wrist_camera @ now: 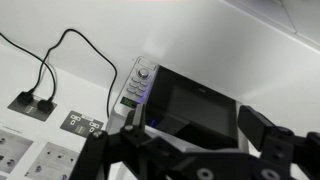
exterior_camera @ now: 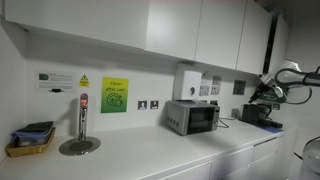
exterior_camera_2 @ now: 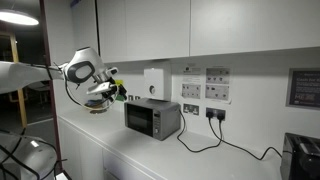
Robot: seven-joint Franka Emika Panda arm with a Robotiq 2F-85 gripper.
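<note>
A grey microwave (exterior_camera: 192, 117) with a dark door window stands on the white worktop, its door closed. In exterior view 2 the microwave (exterior_camera_2: 152, 119) is right of my arm. The wrist view shows the microwave (wrist_camera: 198, 106) turned round, its control panel on the left. My gripper is open, its black fingers (wrist_camera: 246, 118) spread wide in front of the microwave with nothing between them. The arm holds the gripper (exterior_camera_2: 119, 92) up in the air, apart from the microwave.
Wall cupboards (exterior_camera_2: 235, 25) hang above the worktop (exterior_camera: 140, 157). A white dispenser (exterior_camera_2: 158, 79) is on the wall behind the microwave, and cables (exterior_camera_2: 200, 150) trail to the sockets. At the far left are a tap (exterior_camera: 83, 118) and a basket (exterior_camera: 33, 138). Much of the worktop between is clear.
</note>
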